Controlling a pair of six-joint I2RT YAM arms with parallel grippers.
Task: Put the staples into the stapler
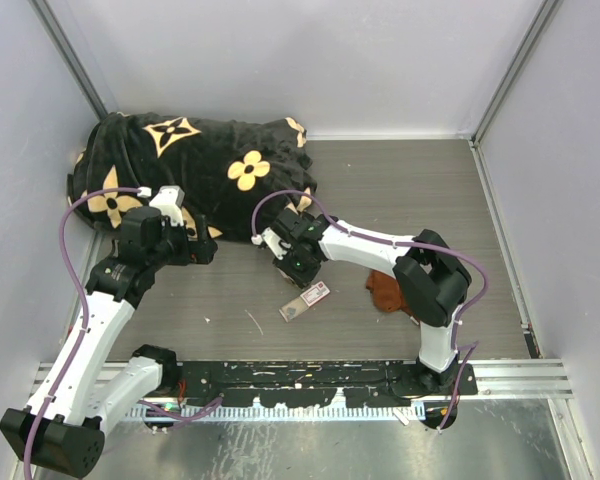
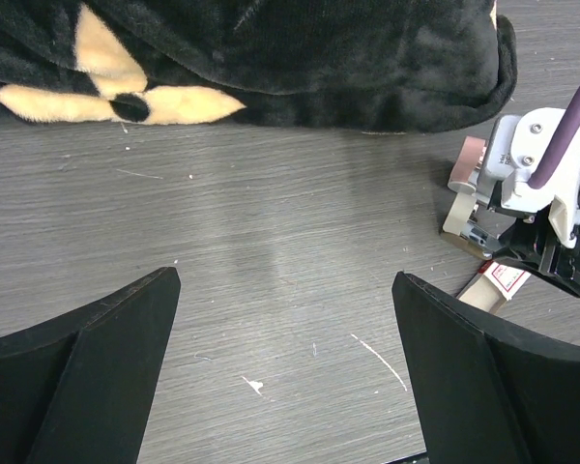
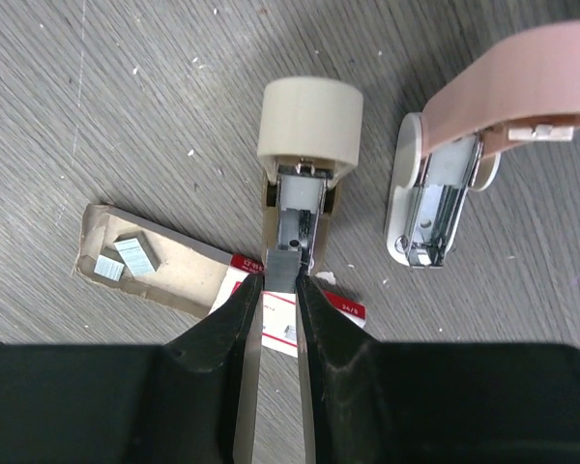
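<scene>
In the right wrist view my right gripper is shut on a short grey strip of staples (image 3: 282, 269). The strip lies over the front end of the open cream stapler's channel (image 3: 298, 218); whether it touches the channel I cannot tell. The cream stapler (image 3: 310, 121) has its top raised. To its right a pink stapler (image 3: 517, 87) also stands open. The staple box (image 3: 164, 251) lies partly beneath the fingertips, with two loose staple blocks (image 3: 135, 253) in its tray. At the left, my left gripper (image 1: 202, 242) hangs open and empty, away from the staplers.
A dark blanket with yellow flowers (image 1: 200, 165) is heaped along the back left. A brown cloth (image 1: 385, 292) lies right of the right gripper. Bare table (image 2: 261, 232) spreads below the left gripper.
</scene>
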